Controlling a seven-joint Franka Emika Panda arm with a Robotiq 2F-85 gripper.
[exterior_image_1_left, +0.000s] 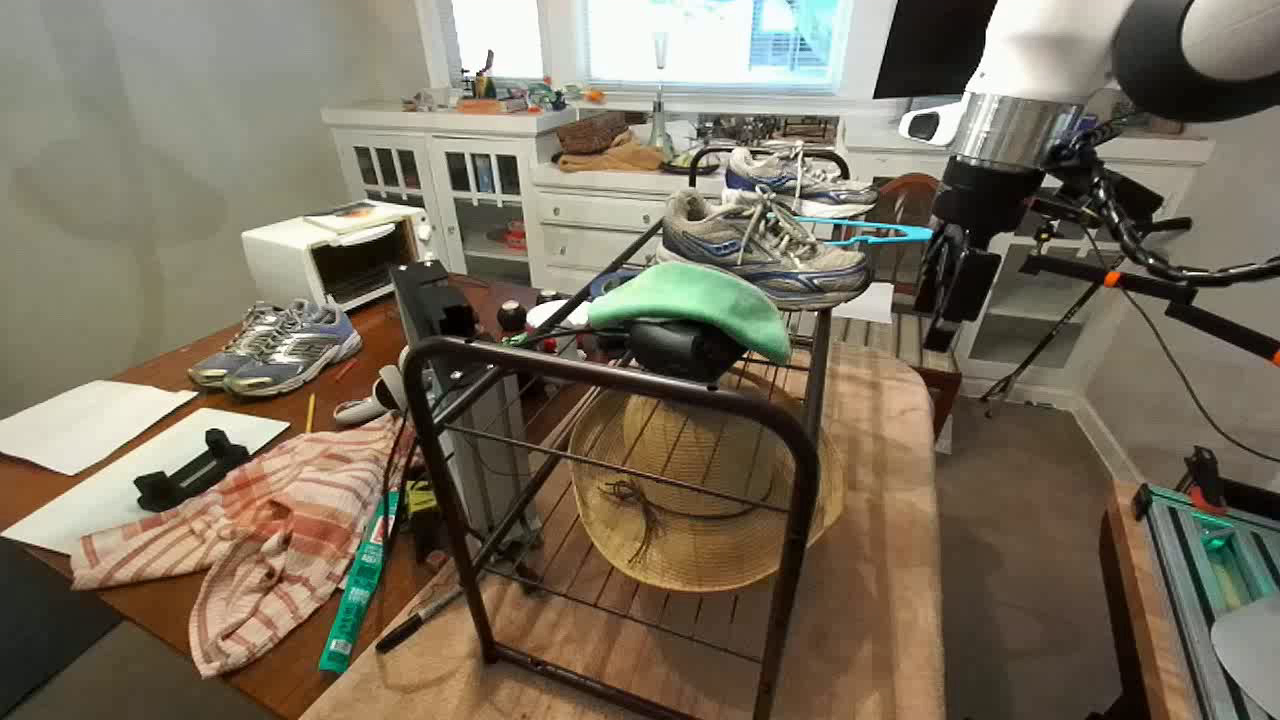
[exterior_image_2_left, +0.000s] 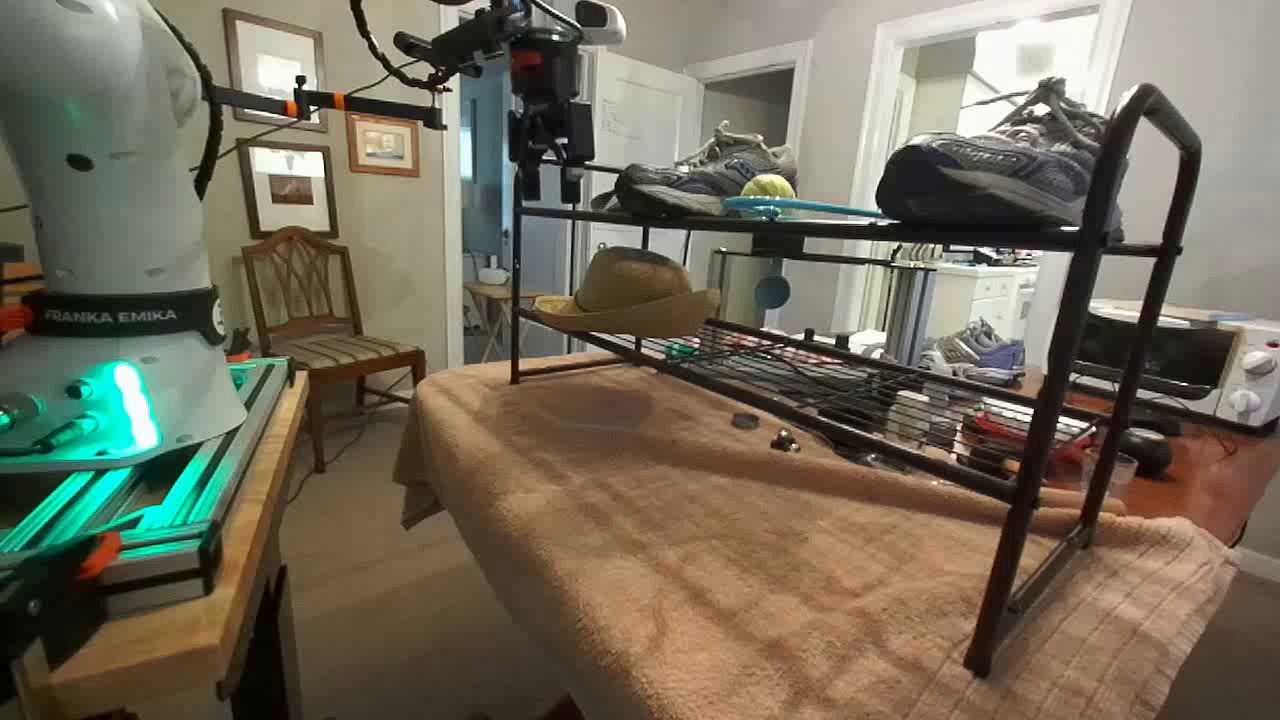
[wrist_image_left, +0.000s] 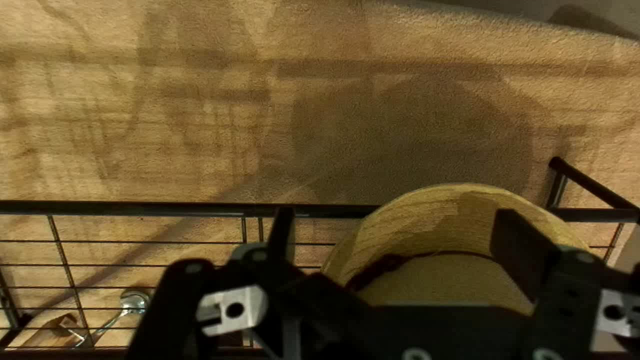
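A straw hat with a dark band rests on the lower shelf of a dark metal rack. My gripper hangs at the robot's side of this rack, around top-shelf height. In the wrist view the open gripper has its two fingers spread, with the hat below and behind them. Nothing is held. Two worn running shoes stand on the top shelf, a nearer one and a farther one. A green cloth item lies over something black at that shelf's near end.
A blue flat item and a yellow-green ball sit on the top shelf between the shoes. Bare tan cloth covers the table on the robot's side. A cluttered brown table lies beyond the rack.
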